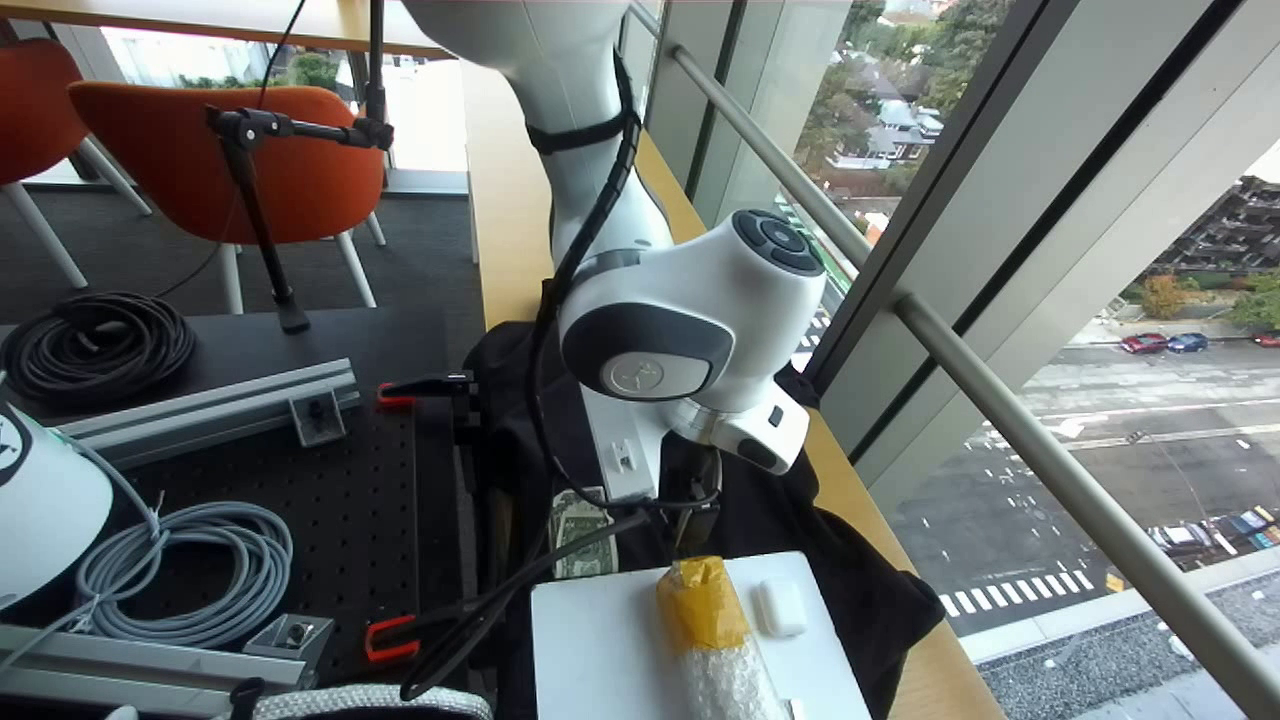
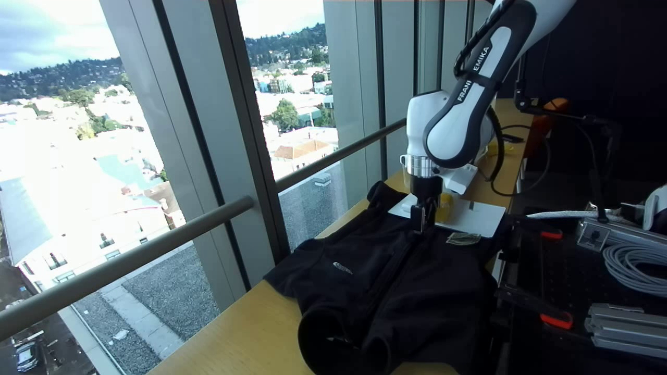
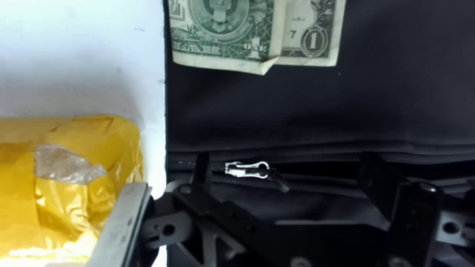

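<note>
A black jacket (image 2: 387,262) lies spread out with its front zipper running lengthwise. In the wrist view, the silver zipper pull (image 3: 247,170) with its short black cord sits at the end of the zip, close to the white board. My gripper is open above the zipper. Its two fingertips appear on either side of the pull, which is nearer the left finger (image 3: 202,167); nothing is held. From exterior view 2, the gripper (image 2: 423,217) points down close to the jacket; whether it touches the cloth cannot be told.
A white board (image 1: 588,648) lies on one end of the jacket, carrying a yellow-taped, bubble-wrapped bundle (image 1: 704,606) and a small white object (image 1: 782,607). Beside the board lies a dollar bill (image 3: 222,35). Orange-tipped clamps (image 1: 392,638) stand at the table's edge, and a window rail (image 2: 187,231) runs alongside.
</note>
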